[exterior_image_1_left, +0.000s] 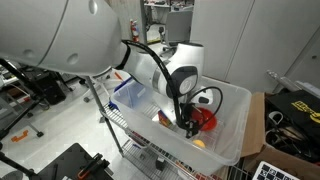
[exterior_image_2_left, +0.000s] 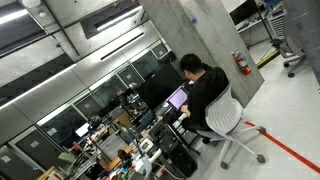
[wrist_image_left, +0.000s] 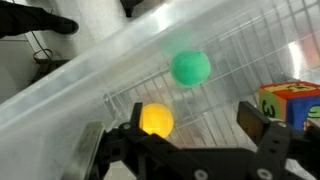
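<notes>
My gripper is open in the wrist view, its two dark fingers well apart at the left and right. Beyond them an orange-yellow ball (wrist_image_left: 156, 119) rests near the wall of the clear bin. A green ball (wrist_image_left: 190, 68) lies farther along, and a multicoloured box (wrist_image_left: 292, 103) is off to the right, partly out of frame. In exterior view 1 the gripper (exterior_image_1_left: 187, 128) reaches down inside the translucent bin (exterior_image_1_left: 232, 130). The orange ball (exterior_image_1_left: 198, 143) shows just in front of it, and something red (exterior_image_1_left: 208, 120) lies to its right.
The bin's walls stand close around the gripper. A cardboard box (exterior_image_1_left: 285, 150) with dark items sits right of the bin. In exterior view 2, a person (exterior_image_2_left: 205, 95) sits at a cluttered desk, away from the bin.
</notes>
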